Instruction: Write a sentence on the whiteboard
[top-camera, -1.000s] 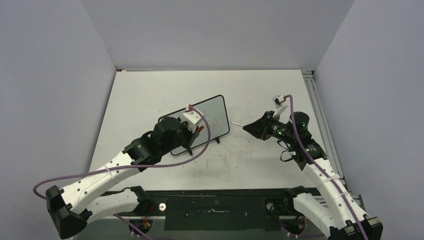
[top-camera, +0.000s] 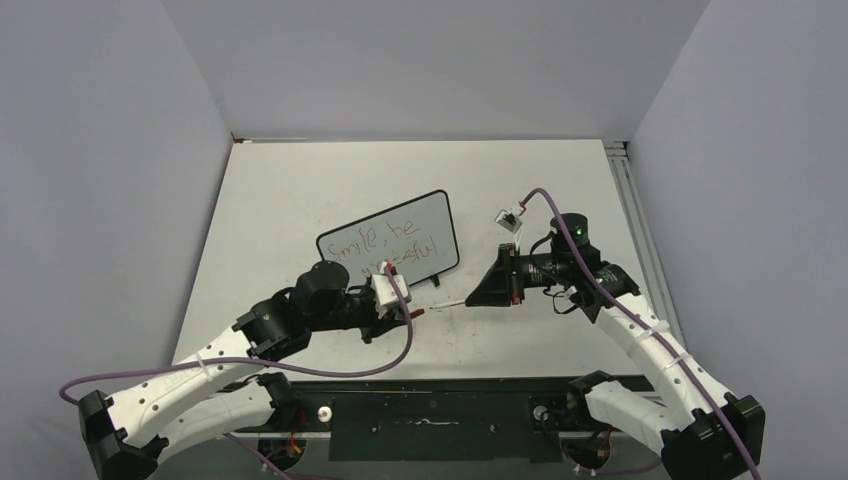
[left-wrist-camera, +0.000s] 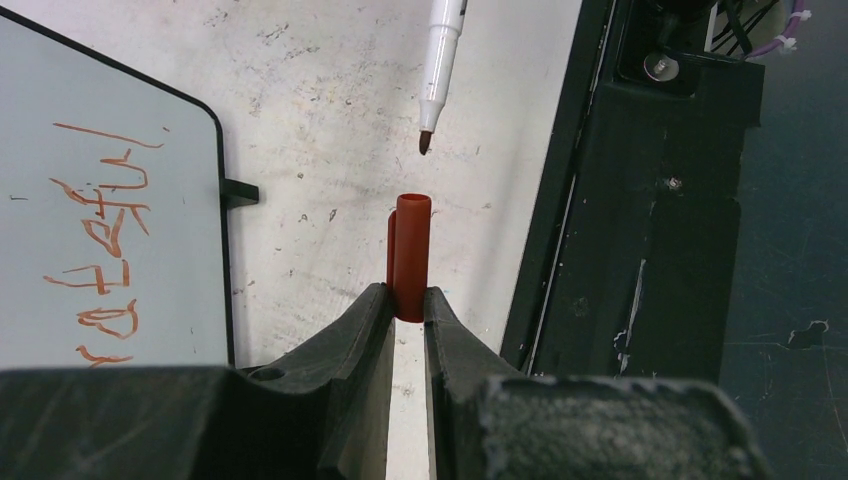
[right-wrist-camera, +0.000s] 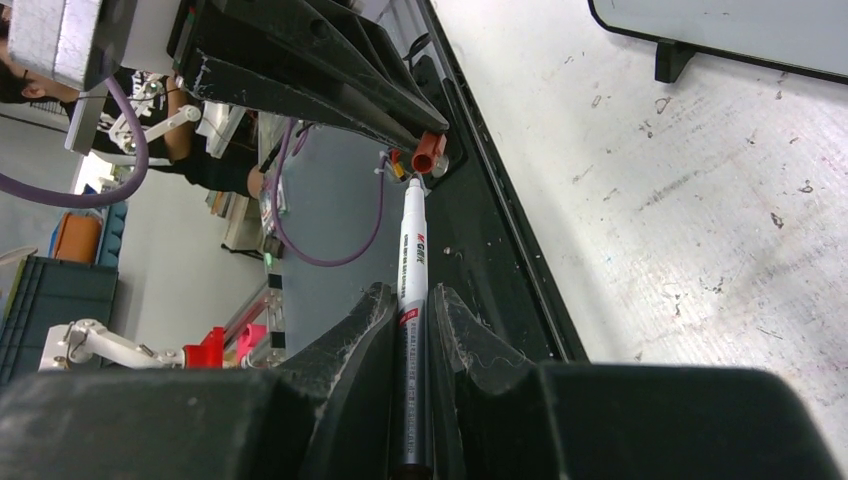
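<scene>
The whiteboard (top-camera: 420, 225) lies tilted on the table with red handwriting on it; "Smile, be" and part of a lower line can be read in the top view. My left gripper is shut on a red-brown marker cap (left-wrist-camera: 412, 250), whose open end points away from the fingers. In the right wrist view, my right gripper is shut on a white marker (right-wrist-camera: 413, 255). The marker's brown tip (left-wrist-camera: 426, 142) is bare and faces the cap's mouth, with a small gap between them. Both are held off the table, to the front right of the board.
Bare white table (top-camera: 530, 350) surrounds the board. A dark front rail (top-camera: 440, 420) runs along the near edge. Small black feet (left-wrist-camera: 238, 193) stick out from the board's lower edge. Purple cables (top-camera: 300, 372) loop over both arms.
Both grippers have moved toward the near edge, the left one off the board, uncovering more writing. The right has also come left, bringing marker tip and cap closer together.
</scene>
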